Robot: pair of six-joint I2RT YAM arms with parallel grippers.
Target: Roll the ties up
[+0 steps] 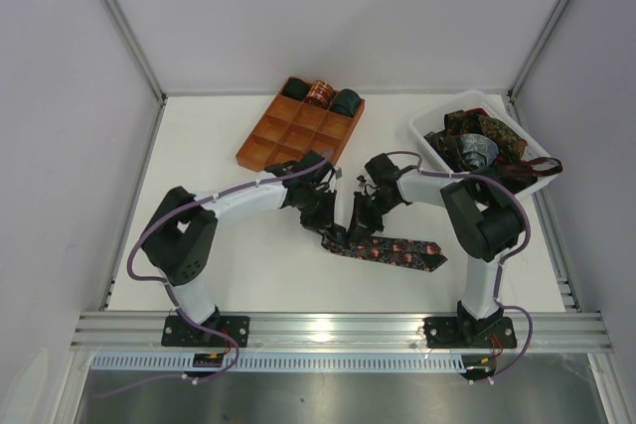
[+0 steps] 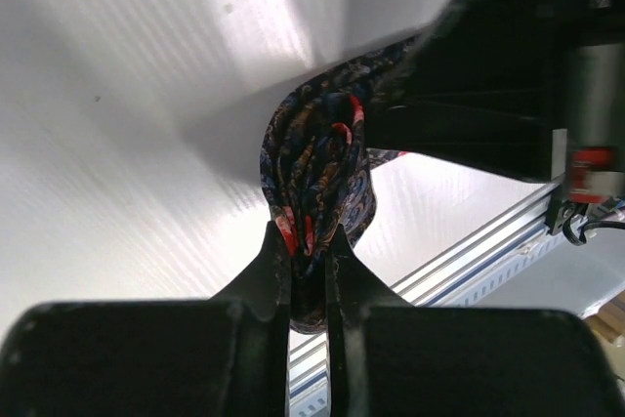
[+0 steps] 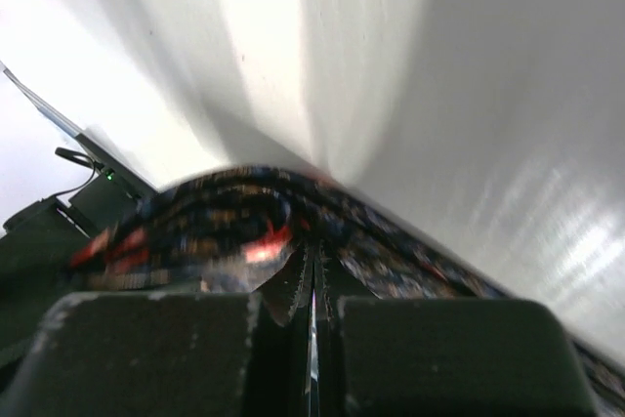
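Observation:
A dark tie with red flowers [image 1: 402, 253] lies across the front middle of the table, its left end bunched into folds. My left gripper is shut on that bunched end, with cloth [image 2: 312, 148] pinched between and bulging beyond the fingers. Close beside it, my right gripper is shut, its tips against the tie's fabric [image 3: 234, 217]; how much cloth sits between them is hidden. From above, both grippers reach the tie's left part, and its right end lies flat and free.
An orange-brown divided box [image 1: 260, 149] at the back holds several rolled ties [image 1: 319, 94] in its far row. A white bin [image 1: 429, 114] of loose ties stands at the back right. The table's left and front are otherwise clear.

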